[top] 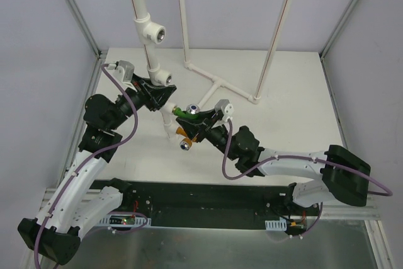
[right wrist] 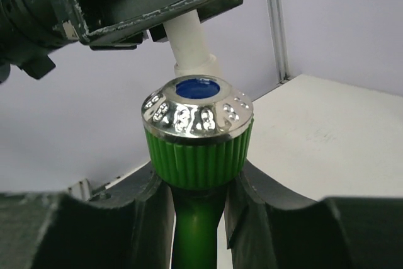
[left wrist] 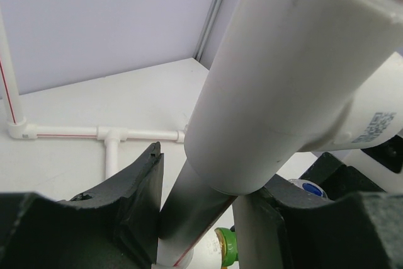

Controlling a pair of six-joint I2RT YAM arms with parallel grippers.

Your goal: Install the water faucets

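Observation:
In the top view a green faucet (top: 187, 116) with a chrome knob (top: 193, 109) lies against the side outlet of the white upright pipe. My right gripper (top: 188, 129) is part open around this faucet; in the right wrist view its fingers (right wrist: 151, 212) flank the green stem (right wrist: 197, 225) below the blue-centred chrome cap (right wrist: 196, 102). My left gripper (top: 164, 97) is part open around the white pipe (left wrist: 195, 212), just above that outlet, with a finger on either side. Lower down, an orange faucet (top: 181, 132) sits at the pipe, its chrome knob (top: 185, 145) toward the front, partly behind my right gripper.
Higher on the pipe are side outlets with open sockets, including a middle fitting (top: 153, 31) and one just above my left gripper (top: 162, 78). A white pipe frame (top: 217, 82) stands behind. The white board (top: 296, 111) is clear at right.

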